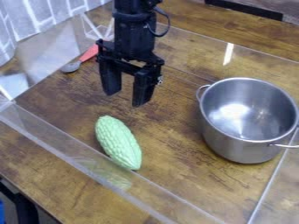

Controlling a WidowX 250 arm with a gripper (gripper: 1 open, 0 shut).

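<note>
My black gripper (128,87) hangs above the wooden table at upper centre, its two fingers apart with nothing seen between them. A pale green vegetable (118,142), ridged and elongated, lies on the table below and a little left of it. A steel pot (239,127) with loop handles stands to the right.
A red-tipped utensil (86,55) lies at the back left, partly behind the arm. A light crumpled object (13,83) sits at the left edge. Clear plastic edging runs along the left and front. The wood between gripper and vegetable is clear.
</note>
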